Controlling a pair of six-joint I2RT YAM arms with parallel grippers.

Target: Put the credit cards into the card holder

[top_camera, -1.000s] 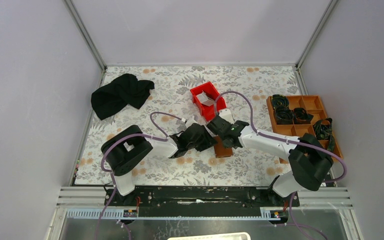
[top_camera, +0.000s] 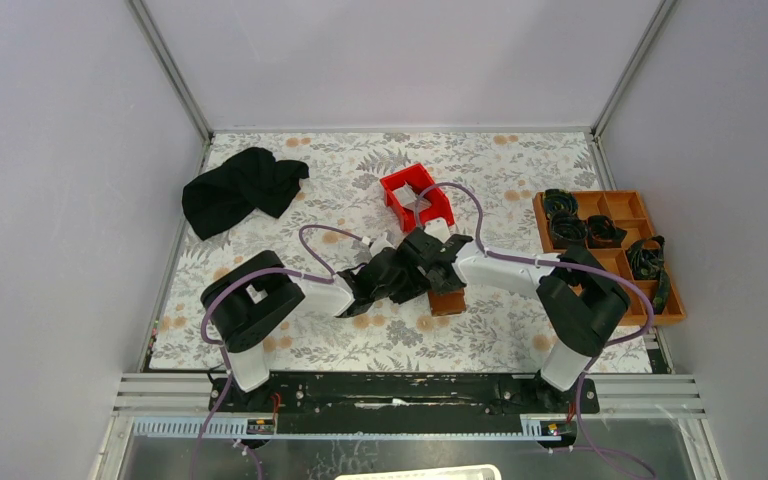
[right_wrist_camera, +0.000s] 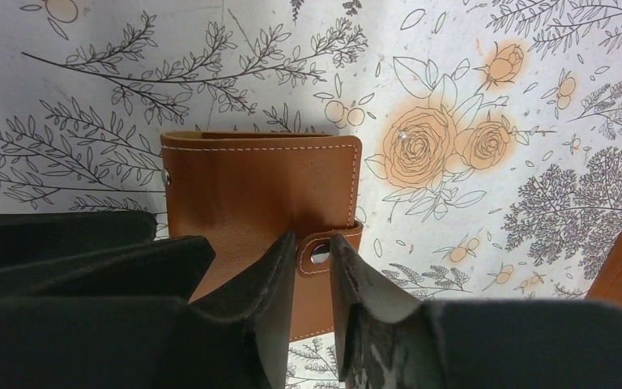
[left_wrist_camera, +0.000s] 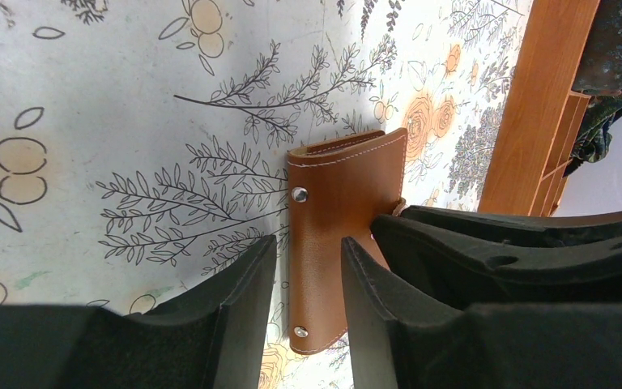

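Note:
A brown leather card holder [left_wrist_camera: 328, 203] with stitching and metal studs lies upright-framed in the left wrist view, flat on the floral table. My left gripper is part open at its near studded edge, with the holder between its fingers. In the right wrist view my right gripper is at the holder's snap tab [right_wrist_camera: 324, 235], fingertips close together over it; whether it grips the tab I cannot tell. In the top view both grippers crowd over the holder [top_camera: 447, 303]. A red bin [top_camera: 390, 185] behind holds pale flat items, perhaps cards.
A wooden compartment tray [top_camera: 630, 210] with black coiled items stands at the right. A black cloth [top_camera: 240, 190] lies at the back left. The table's front left is clear.
My right arm has moved a little toward the back and left over the card holder. The left arm looks nearly unchanged.

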